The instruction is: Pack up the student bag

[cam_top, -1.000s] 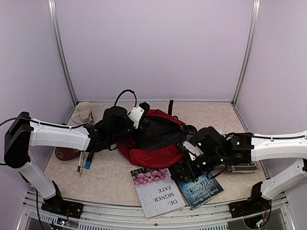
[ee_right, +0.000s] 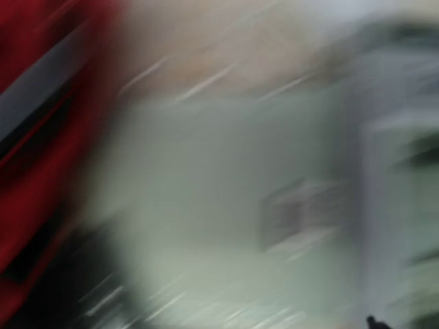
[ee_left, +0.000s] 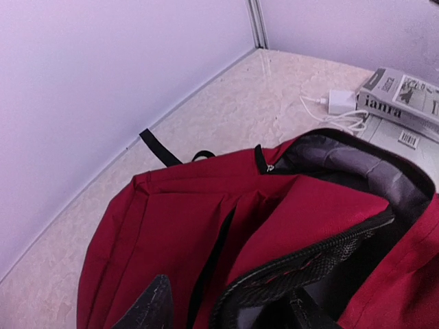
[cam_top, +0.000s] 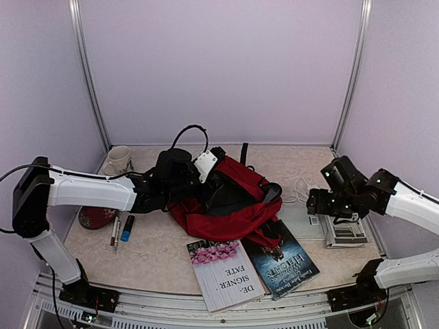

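The red bag (cam_top: 233,223) lies unzipped in the middle of the table, its dark inside showing. At the bag's left edge is my left gripper; its fingers stand apart, with the zipped rim of the red flap between them in the left wrist view. Over the right side, above a pale flat item (cam_top: 302,223) with a barcode label, hangs my right gripper (cam_top: 319,202), open and holding nothing that shows. The right wrist view is blurred. A flowered book (cam_top: 226,274) and a blue book (cam_top: 285,264) lie before the bag, the blue one partly under it.
A grey book (ee_left: 398,99) and white charger (ee_left: 341,102) with its cable lie at the right. Left of the bag are a mug (cam_top: 119,159), a dark red round item (cam_top: 96,217), pens (cam_top: 115,232) and a blue-tipped marker (cam_top: 127,228).
My right gripper has swung from over the front books to the right, uncovering them. My left gripper has shifted slightly right along the bag.
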